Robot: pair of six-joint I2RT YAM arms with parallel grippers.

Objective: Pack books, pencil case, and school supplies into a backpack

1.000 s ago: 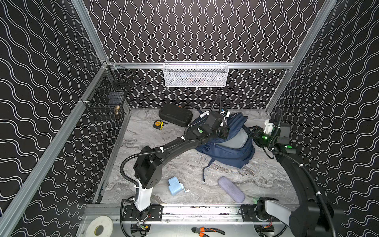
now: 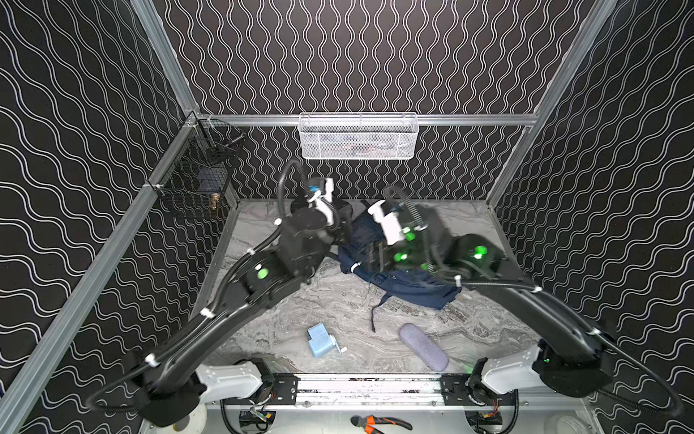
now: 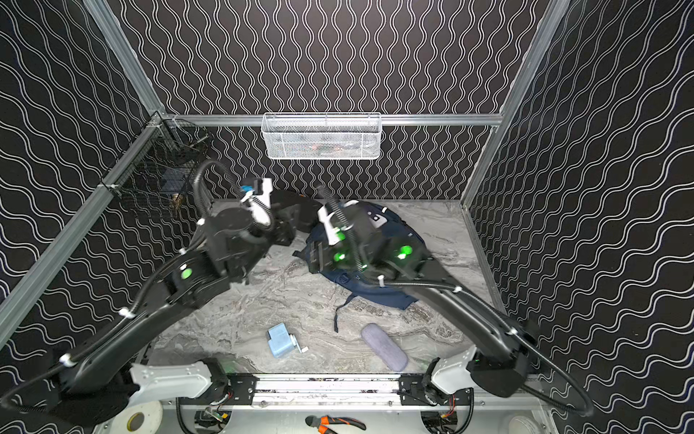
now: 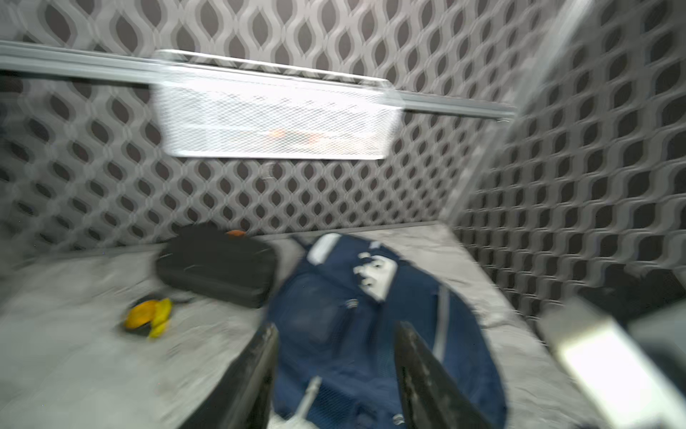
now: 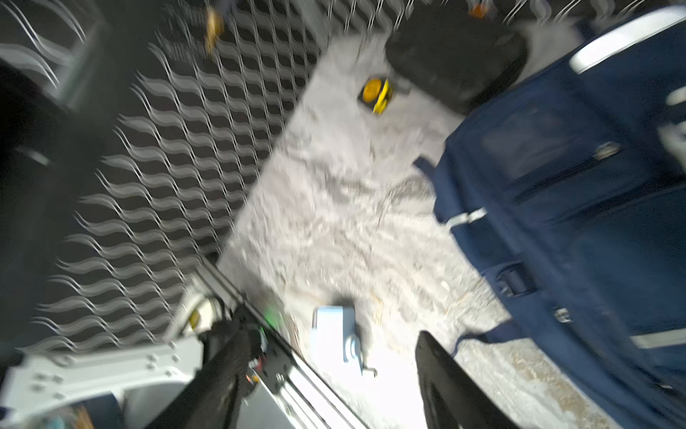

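The navy backpack lies on the marble-look table, partly covered by my right arm in the top views. Over its left part hangs my right gripper, fingers apart and empty. My left gripper is also open, left of the backpack near the back, with nothing between its blurred fingers. Toward the front are a light blue box with a crank, like a pencil sharpener, and a grey-purple oblong case. A black case and a yellow-black tape measure lie at the back left.
A white mesh basket hangs on the back wall, and a black wire basket on the left. Pliers lie beyond the front rail. Table room is free at the front left. Both arms stand close together mid-table.
My left arm has drawn leftward off the backpack. My right arm has swung left from the right wall over it. The backpack's top, gaping a second ago, is lying closed now.
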